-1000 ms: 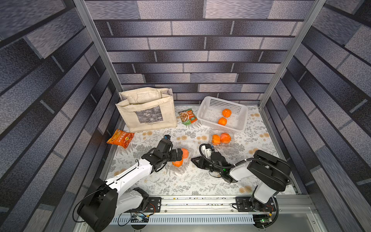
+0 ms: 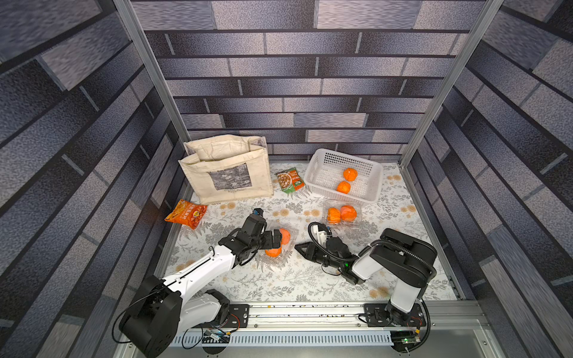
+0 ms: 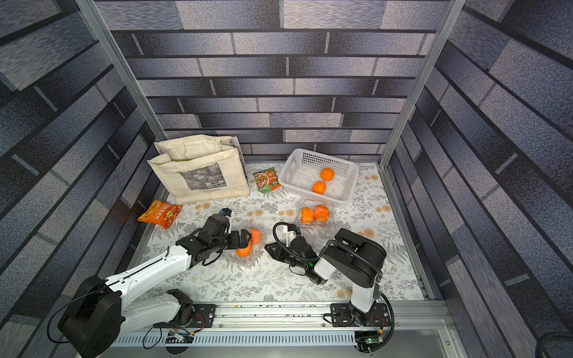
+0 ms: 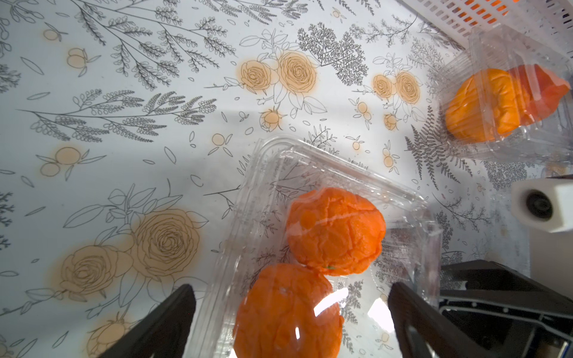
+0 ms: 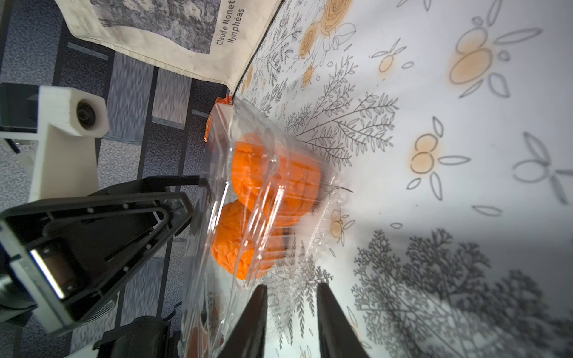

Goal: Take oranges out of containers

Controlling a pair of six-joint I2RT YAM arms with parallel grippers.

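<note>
Two orange fruits, an upper one and a lower one, sit inside a clear plastic container. My left gripper stands open above that container, nothing held between its fingers. In the right wrist view the same container leans across the left side. My right gripper is part open near the container's edge, its fingertips a short gap apart; whether they touch the plastic I cannot tell. A second clear container with two oranges rests farther back to the right.
A white basket with two oranges stands at the back right. A cloth bag, a green-red packet and an orange packet lie to the back and left. The front centre of the table is clear.
The right arm's elbow has shifted left and its gripper sits very slightly nearer the front container. The left arm has stayed put. The oranges in the front container look nearly unmoved.
</note>
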